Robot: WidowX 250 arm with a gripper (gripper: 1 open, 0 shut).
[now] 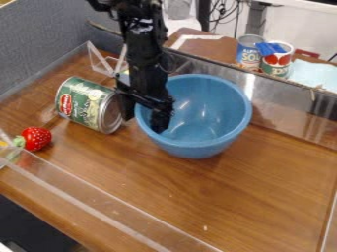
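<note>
The black gripper (156, 106) reaches down over the left rim of a blue bowl (208, 128), its fingers at the bowl's inner left side; whether they grip the rim cannot be told. A silver can with a green label (86, 105) lies on its side just left of the bowl. A red strawberry (35, 139) rests on the wooden table at the left, beside a small green item. Something behind the arm, near the can, is mostly hidden.
Clear plastic walls border the wooden table (224, 207), whose front and right are clear. Upright cans (275, 61) stand beyond the back wall.
</note>
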